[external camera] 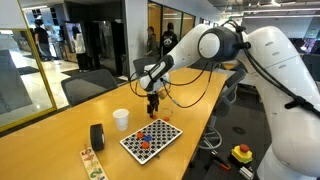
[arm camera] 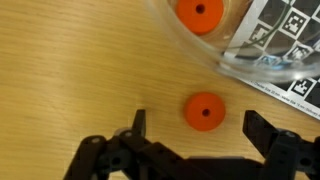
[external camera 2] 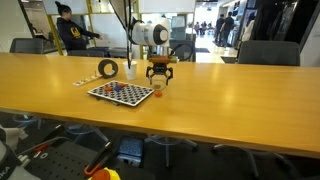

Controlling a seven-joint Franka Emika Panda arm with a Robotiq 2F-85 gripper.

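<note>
In the wrist view my gripper is open above the wooden table. Between its dark fingers, but nearer the right one, shows a small round orange piece (arm camera: 204, 111). It lies flat on the wood, not gripped. A second orange disc (arm camera: 199, 12) shows at the top, by the curved edge of a clear see-through object (arm camera: 225, 55). In exterior view 2 an orange piece (external camera 2: 158, 93) lies on the table just below the gripper (external camera 2: 160, 82).
The black-and-white patterned board (external camera: 133, 139) bears several red and blue pieces. Past it stand a white cup (external camera: 121, 119) and a black object (external camera: 97, 137). A long strip with coloured marks (external camera: 93, 165) lies near the front left. The table's right half (external camera 2: 245, 100) is bare.
</note>
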